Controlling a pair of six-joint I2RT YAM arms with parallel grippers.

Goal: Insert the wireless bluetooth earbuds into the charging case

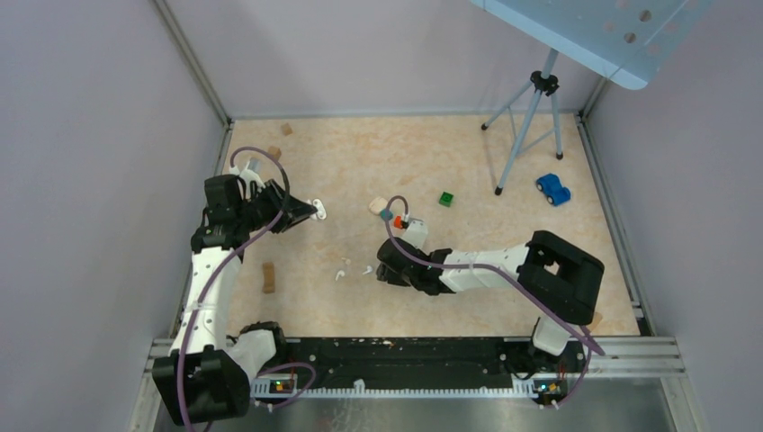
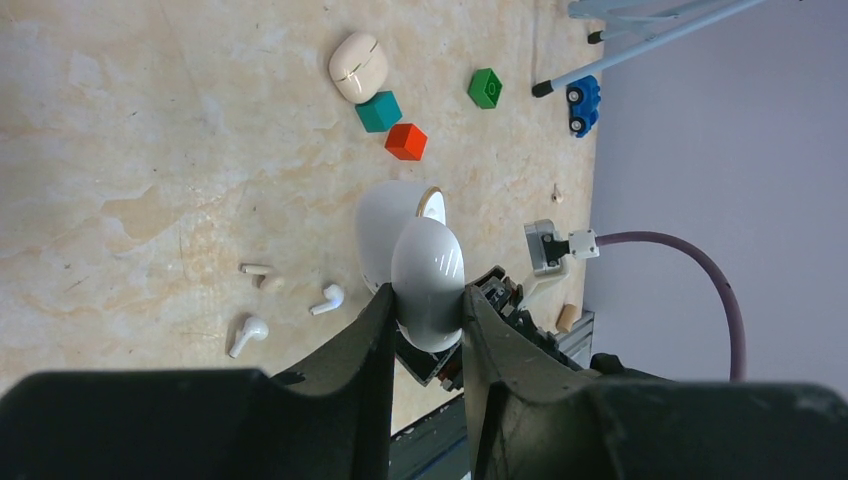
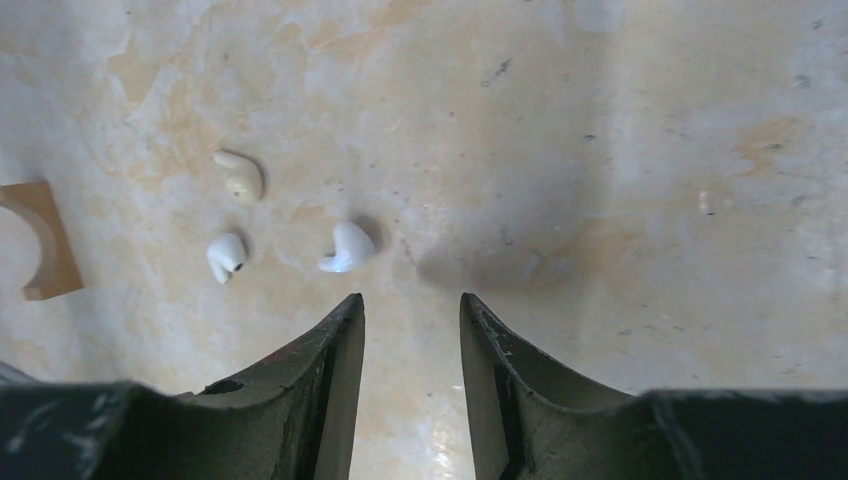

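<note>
Shut on the white charging case [image 2: 428,270], my left gripper [image 1: 308,209] holds it above the left part of the table. The case's lid looks open. On the table lie two white earbuds, one [image 2: 251,332] farther left and one [image 2: 328,299] nearer the right arm, with a beige earbud [image 2: 268,280] close by. The right wrist view shows the nearer white earbud [image 3: 349,247], the other white one [image 3: 226,255] and the beige one [image 3: 242,178]. My right gripper is open, its gap empty, to the right of these earbuds.
A beige rounded case [image 2: 358,67], a teal block [image 2: 379,111] and an orange block [image 2: 406,141] lie together mid-table. Beyond are a green block [image 1: 446,199], a blue toy car [image 1: 552,189] and a tripod [image 1: 528,126]. A wooden block [image 1: 268,277] lies beside the left arm.
</note>
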